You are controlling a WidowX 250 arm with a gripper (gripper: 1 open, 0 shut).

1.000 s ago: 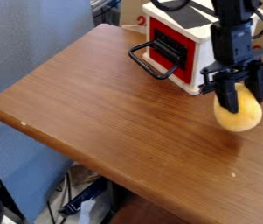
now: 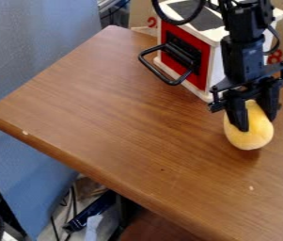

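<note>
My black gripper [image 2: 253, 112] reaches down at the right of the camera view, its fingers around the top of a pale yellow oval object [image 2: 249, 136]. The object hangs or stands at the right part of the wooden table; whether it touches the surface is hard to tell.
A white and red box-shaped appliance [image 2: 181, 66] with a black handle stands at the back, just left of and behind my arm. The left and middle of the table are clear. The table's left and front edges border a blue panel and cables on the floor.
Over the last second the gripper and the yellow object have shifted slightly left and down, toward the front of the table.
</note>
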